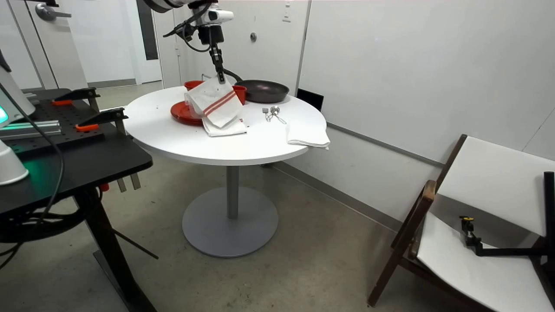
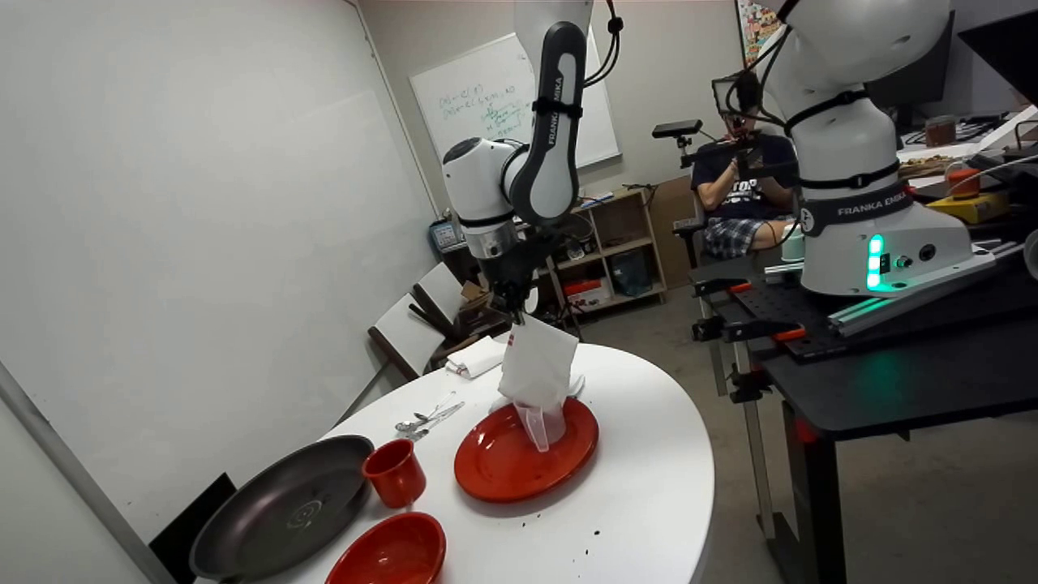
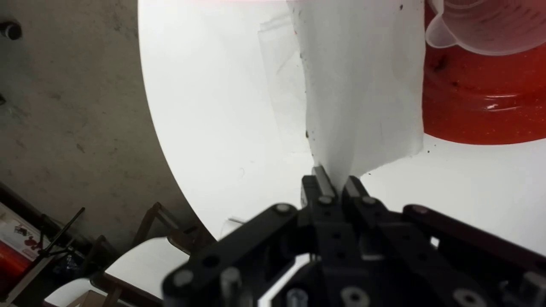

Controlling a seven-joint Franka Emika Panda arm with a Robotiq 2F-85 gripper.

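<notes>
A white cloth with red stripes (image 1: 214, 99) hangs from my gripper (image 1: 222, 81), which is shut on one corner of it. In the wrist view the held cloth (image 3: 366, 87) runs up and away from the fingertips, above the tabletop. Its lower part reaches down near a clear measuring cup (image 2: 542, 428) that stands on a red plate (image 2: 486, 465). Below the hanging cloth, another white folded piece (image 1: 226, 129) lies on the table; whether it is part of the same cloth I cannot tell.
A dark frying pan (image 2: 292, 511), a red mug (image 2: 395, 474) and a red bowl (image 2: 394, 553) stand beyond the plate. Metal utensils (image 1: 273, 112) and a folded white cloth (image 1: 308, 136) lie to the right. The round table's (image 1: 171, 143) front left is bare.
</notes>
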